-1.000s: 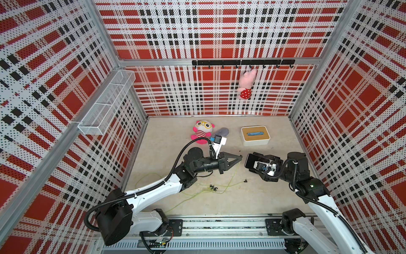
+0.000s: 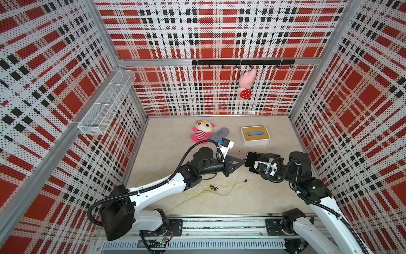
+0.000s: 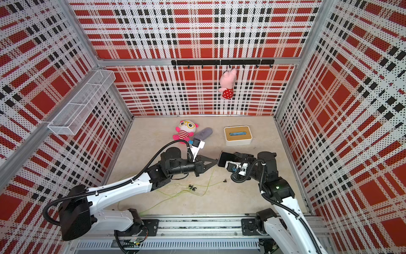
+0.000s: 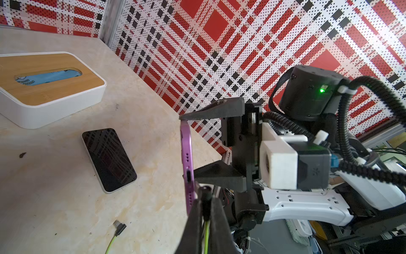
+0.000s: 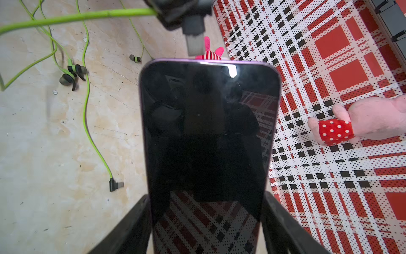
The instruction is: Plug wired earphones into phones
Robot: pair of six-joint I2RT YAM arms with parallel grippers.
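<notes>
My right gripper is shut on a purple-edged phone (image 5: 207, 135), its dark screen facing the right wrist camera. In the left wrist view the held phone's (image 4: 187, 165) port edge faces my left gripper. That gripper is shut on a black earphone plug with a green cable (image 4: 206, 237). Seen from the right wrist, the plug's metal tip (image 5: 195, 44) points at the phone's end edge, left of its middle, and a small gap shows between them. The green earphones (image 5: 74, 74) lie on the table.
A second phone (image 4: 109, 160) lies flat on the table below. Another green cable ends in a loose plug (image 5: 113, 185) nearby. Behind are a white box with a wooden lid (image 2: 255, 138), a panda toy (image 2: 203, 130) and a grey item (image 2: 220, 133).
My left gripper moved right toward the phone over the last second. The right gripper and its phone have shifted and tilted a little.
</notes>
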